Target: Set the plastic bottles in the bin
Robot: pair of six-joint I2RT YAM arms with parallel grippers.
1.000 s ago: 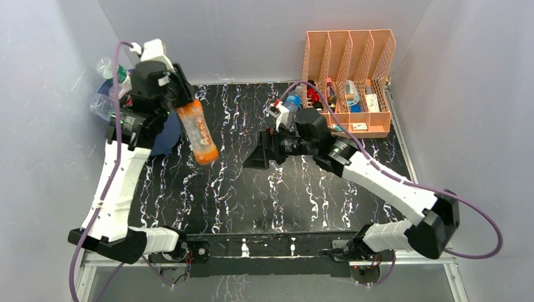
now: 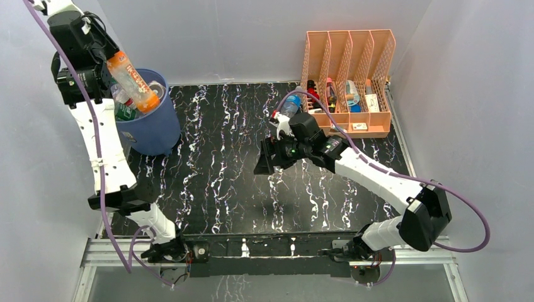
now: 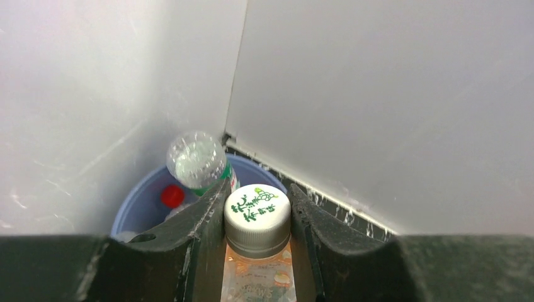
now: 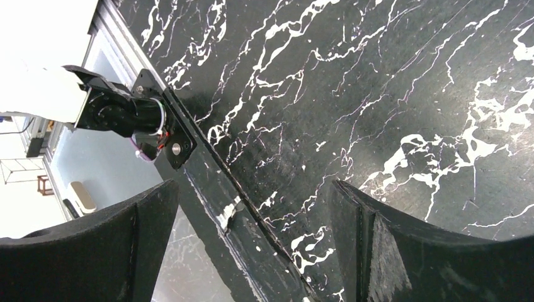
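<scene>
An orange-labelled plastic bottle (image 2: 133, 80) hangs over the blue bin (image 2: 151, 138) at the back left, my left gripper (image 2: 113, 55) shut on its cap end; the left wrist view shows the white cap (image 3: 257, 217) between the fingers. Other bottles lie inside the bin, among them a clear one with green label (image 3: 196, 160). My right gripper (image 2: 264, 157) stands open over the middle of the table, empty in the right wrist view. A bottle with a blue label (image 2: 289, 106) lies behind the right arm, partly hidden.
An orange divided organizer (image 2: 346, 50) holding small items stands at the back right. Walls enclose the back and both sides. The middle of the black marbled table (image 2: 220, 189) is clear.
My left gripper has carried the orange bottle leftward and back, from beside the bin to over it. The right arm has shifted slightly.
</scene>
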